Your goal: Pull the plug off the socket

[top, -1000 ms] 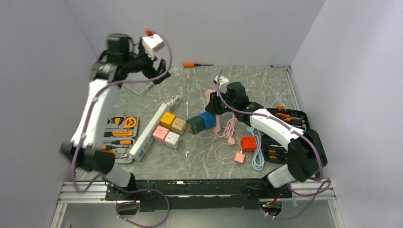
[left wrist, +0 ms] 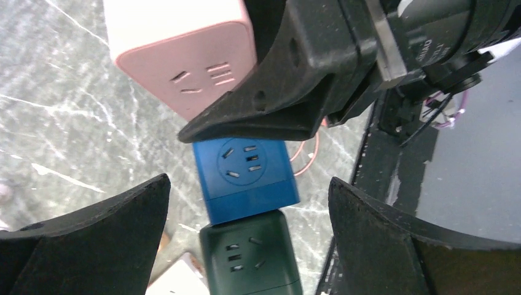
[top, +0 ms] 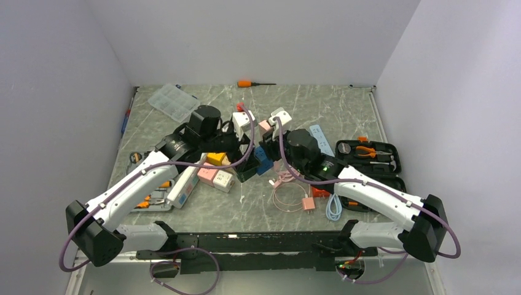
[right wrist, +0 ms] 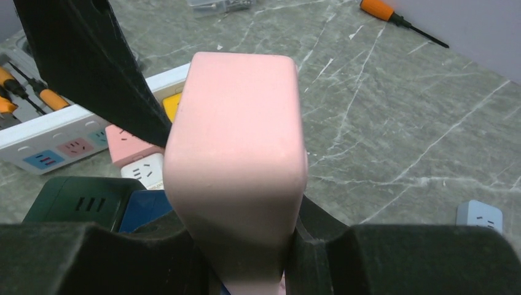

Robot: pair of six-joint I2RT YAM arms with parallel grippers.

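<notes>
A long pink socket strip rises between the fingers of my right gripper, which is shut on it. Beside the strip is a blue plug block with slots on its face, and a dark green plug block lines up against it. How the blue block joins the strip is hidden. Over these blocks my left gripper stands open, one finger on either side of them in its wrist view and nothing clasped. In the right wrist view, a dark left finger reaches down near the pink strip.
Pink and white plug blocks sit left of the grippers, by a white power strip. A pink cable and a tool case lie right. The back of the table is mostly clear.
My left arm has swung from the back left down to the green and blue blocks. The right gripper has shifted slightly left with the pink strip, whose tilt has changed.
</notes>
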